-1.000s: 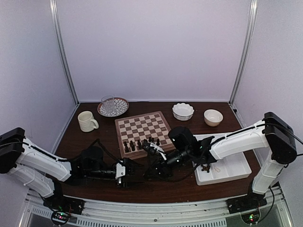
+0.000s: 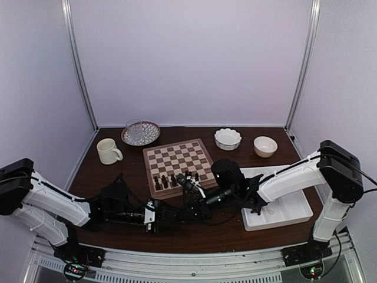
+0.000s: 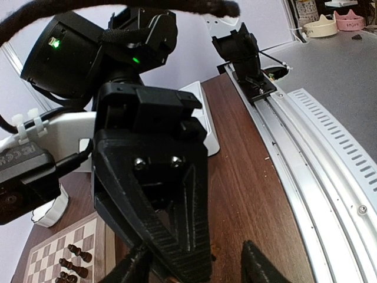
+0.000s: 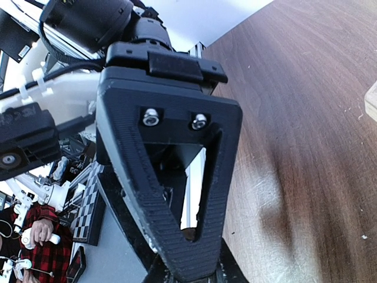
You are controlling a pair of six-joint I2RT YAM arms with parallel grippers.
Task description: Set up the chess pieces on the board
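The chessboard point(image 2: 179, 154) holds several dark pieces point(image 2: 165, 180) on its near rows, also seen at the lower left of the left wrist view. My left gripper point(image 2: 171, 213) and right gripper point(image 2: 189, 211) meet in front of the board, their tips close or overlapping. Each wrist view is largely filled by the other gripper's black body; a small brown bit shows at its tips, but I cannot tell what it is or which gripper has it. A white tray point(image 2: 277, 212) at the right holds a few small pieces.
A mug point(image 2: 108, 151), a patterned plate point(image 2: 147, 134) with a glass, a fluted bowl point(image 2: 227, 141) and a plain bowl point(image 2: 265, 147) stand along the back. The front strip of table left and right of the grippers is partly covered by the arms.
The two grippers have drawn slightly closer together in front of the board. The board and the other objects are unchanged.
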